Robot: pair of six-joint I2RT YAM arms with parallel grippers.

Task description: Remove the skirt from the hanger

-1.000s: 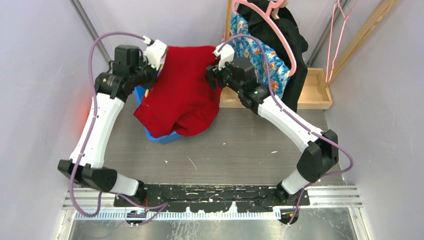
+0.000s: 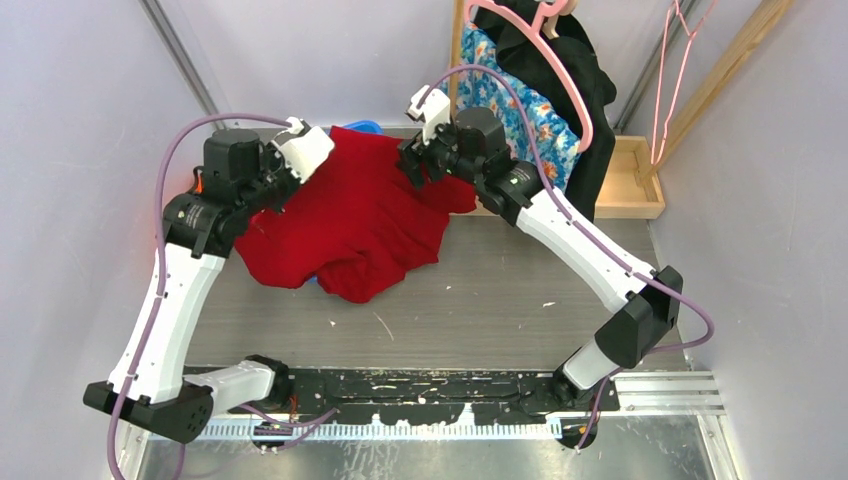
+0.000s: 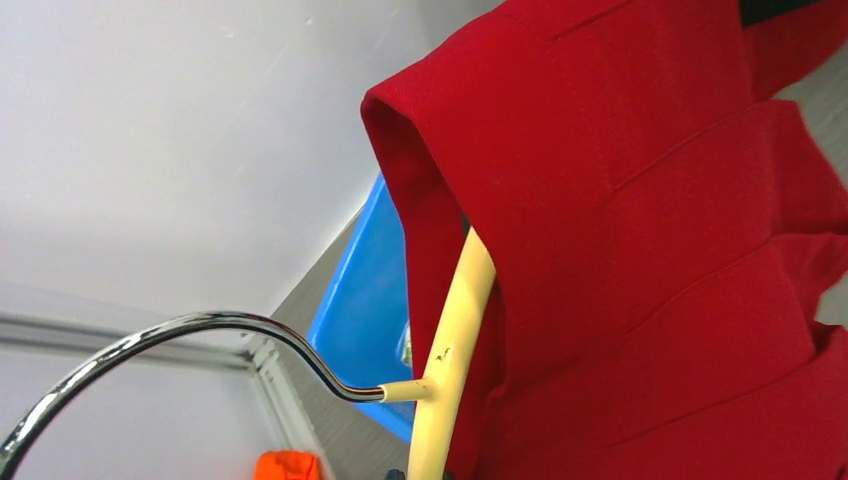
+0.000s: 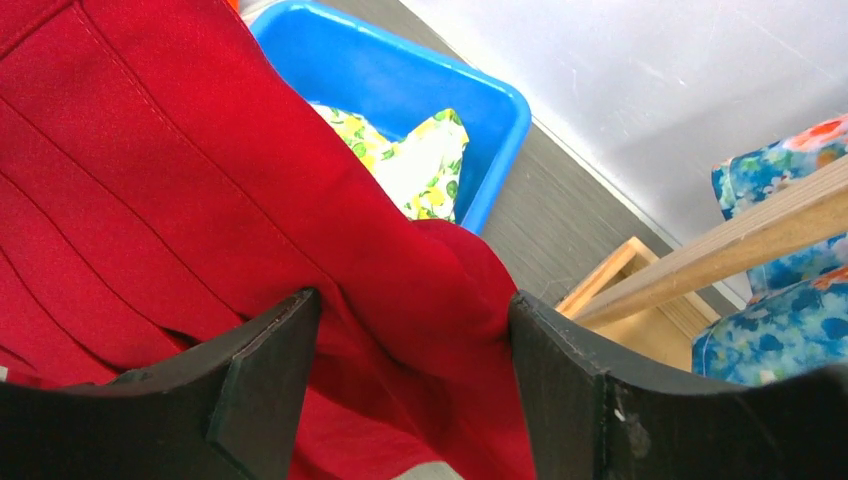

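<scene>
A red skirt [image 2: 355, 220] is draped over a blue bin, still around a yellow hanger [image 3: 455, 330] with a chrome hook. My left gripper [image 2: 280, 200] is shut on the hanger, whose bar disappears into the skirt's fold in the left wrist view. My right gripper is open, its two fingers either side of a bunched edge of the red cloth.
The blue bin [image 4: 490, 95] holds yellow-patterned cloth. At the right, a wooden rack [image 2: 635, 205] carries blue floral and black garments and a pink hanger [image 2: 570, 85]. The floor in front is clear.
Over the last second my left gripper has moved to the front and left with hanger and skirt. My right gripper moved slightly left.
</scene>
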